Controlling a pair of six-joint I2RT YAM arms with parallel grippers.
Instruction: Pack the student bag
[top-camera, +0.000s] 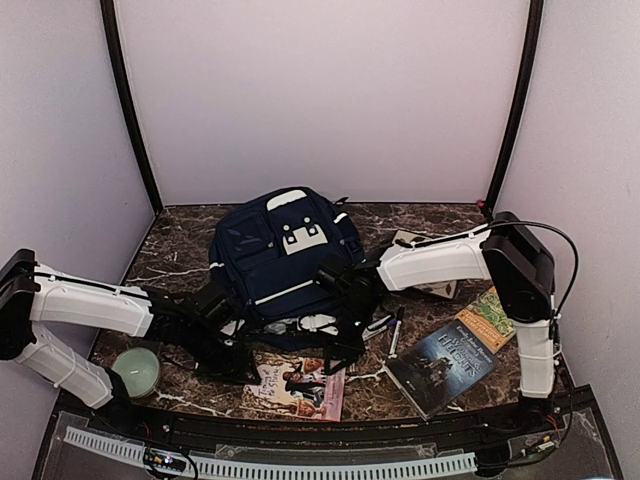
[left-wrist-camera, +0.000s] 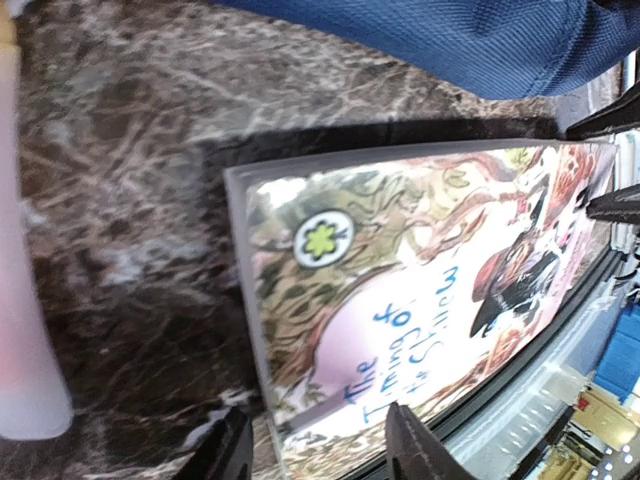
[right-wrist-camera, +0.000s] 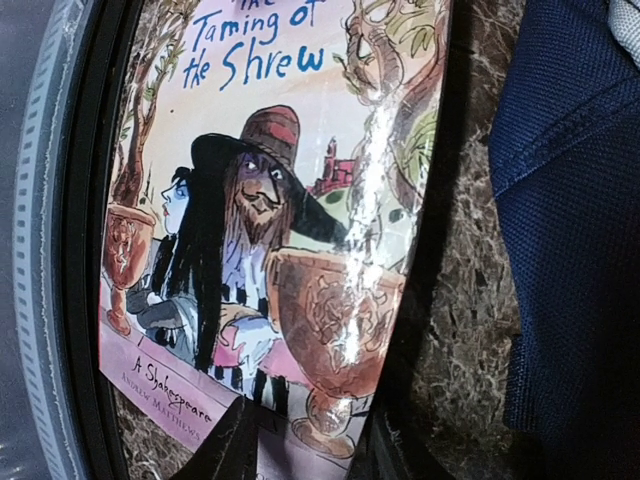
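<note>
The Taming of the Shrew book (top-camera: 292, 385) (left-wrist-camera: 400, 290) (right-wrist-camera: 260, 190) lies on the table at its front edge, in front of the navy backpack (top-camera: 280, 250) (left-wrist-camera: 470, 40) (right-wrist-camera: 565, 230). My left gripper (top-camera: 240, 370) is over the book's left end, its fingers parted at that edge, partly open. My right gripper (top-camera: 340, 360) is at the book's other end, fingers parted around its corner, partly open. Whether either touches the book I cannot tell.
A Wuthering Heights book (top-camera: 445, 365) and an orange-green book (top-camera: 485, 315) lie at the right, with pens (top-camera: 395, 330) nearby. A green bowl (top-camera: 135, 372) sits front left. A patterned item at back right is mostly hidden by the right arm.
</note>
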